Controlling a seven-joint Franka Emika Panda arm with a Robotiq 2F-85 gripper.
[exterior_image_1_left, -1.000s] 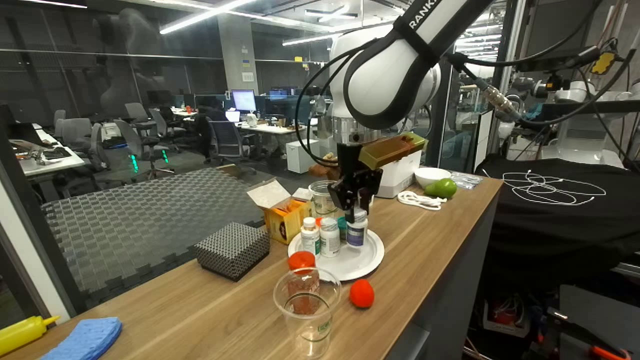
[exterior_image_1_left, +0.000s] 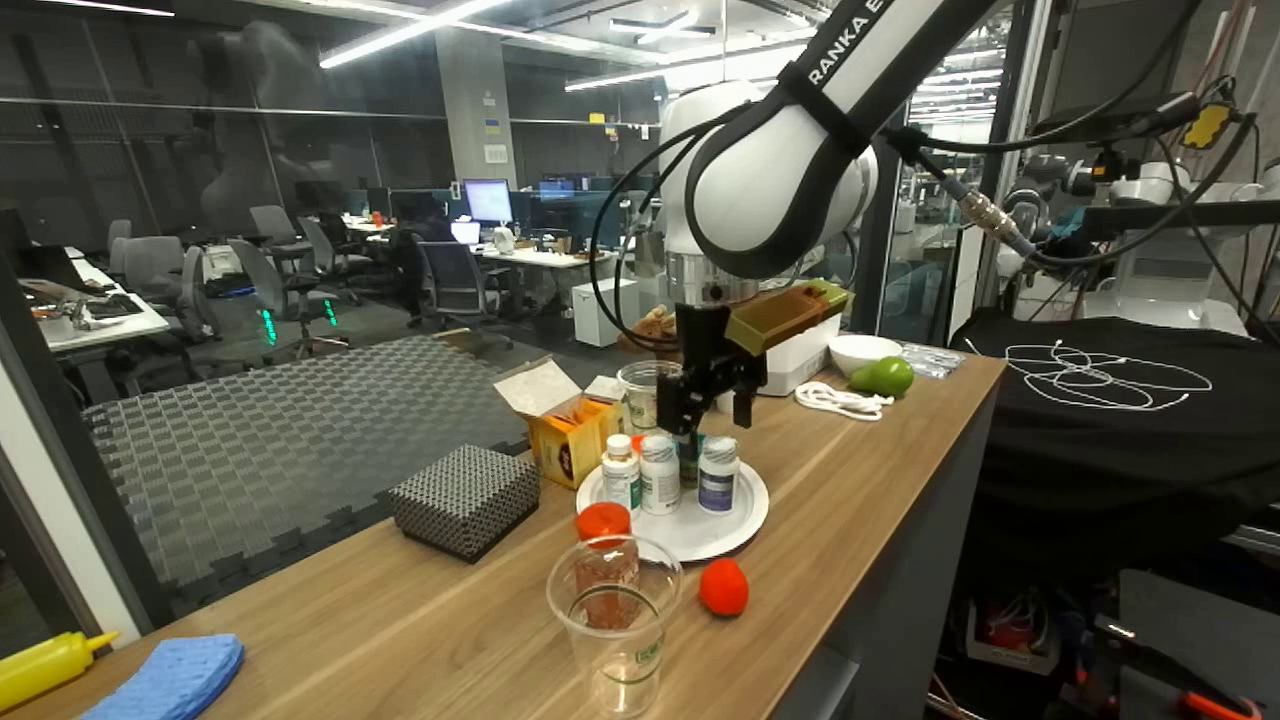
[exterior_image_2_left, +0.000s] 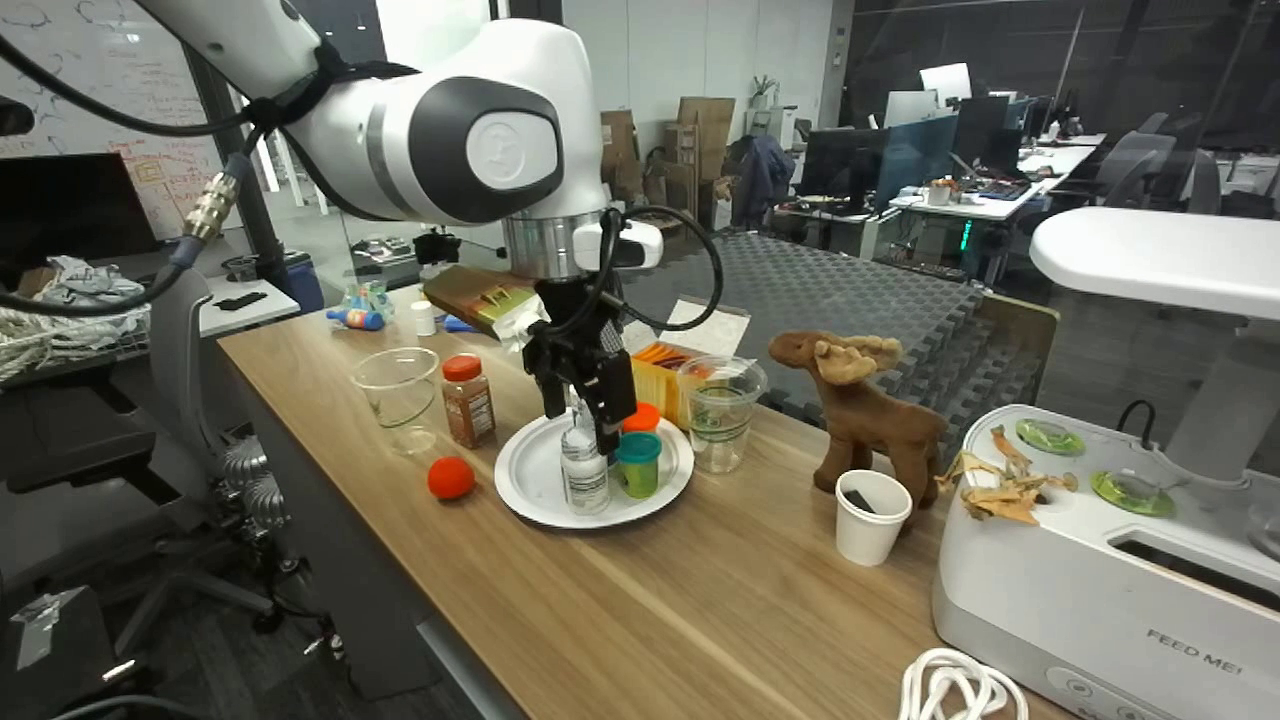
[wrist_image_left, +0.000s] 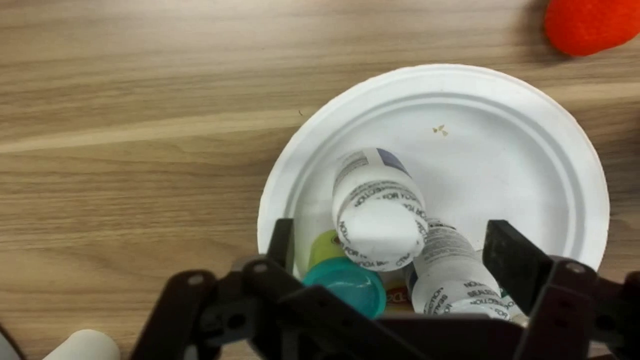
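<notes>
On the round white plate (wrist_image_left: 504, 162) stand several small containers. A white bottle with a purple label (exterior_image_1_left: 717, 478) is upright near the plate's right side in exterior view 1. Beside it are another white bottle (exterior_image_1_left: 660, 478), a green-labelled bottle (exterior_image_1_left: 620, 475) and a teal-lidded tub (exterior_image_2_left: 638, 463). My gripper hangs above the plate with its fingers (wrist_image_left: 517, 264) part open. Seen from the wrist, the purple-labelled bottle's white top (wrist_image_left: 384, 231) lies between the fingers, with clear space on both sides. Nothing is gripped.
A red ball (exterior_image_1_left: 723, 588), a red-lidded spice jar (exterior_image_2_left: 467, 401) and a clear cup (exterior_image_2_left: 397, 402) stand close to the plate. Another clear cup (exterior_image_2_left: 720, 414) and an open yellow box (exterior_image_1_left: 573, 438) border its far side. A toy moose and a white paper cup stand towards the white appliance (exterior_image_2_left: 1080, 576).
The gripper has opened and let go of the purple-labelled bottle, which was between its fingers a second ago. That bottle now sits slightly lower, resting on the plate.
</notes>
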